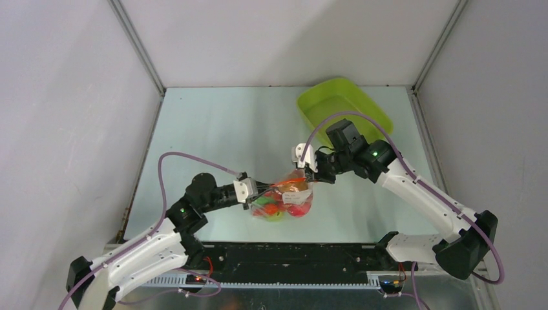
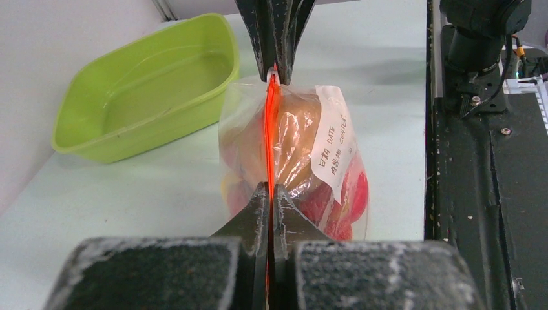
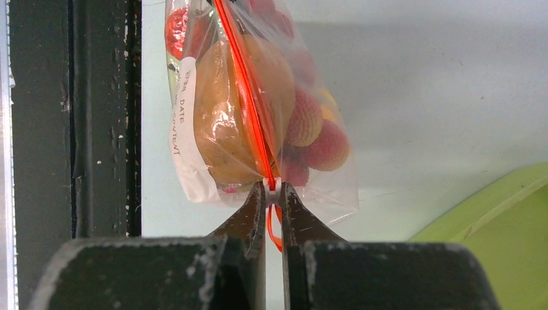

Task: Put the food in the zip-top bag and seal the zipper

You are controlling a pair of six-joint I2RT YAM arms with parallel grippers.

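Observation:
The clear zip bag point(image 1: 284, 203) holds a brown item, red fruits and other food, with a white label and an orange zipper strip point(image 2: 271, 129). My left gripper is shut on that strip at the bag's left end. My right gripper is shut on the white slider at the strip's other end, with a loop of orange strip below its fingertips. In the left wrist view, the right fingers stand above the bag at the top of the strip.
An empty green bin point(image 1: 342, 103) stands at the back right of the table. The table's left and back left are clear. A dark rail point(image 3: 97, 129) runs along the front edge.

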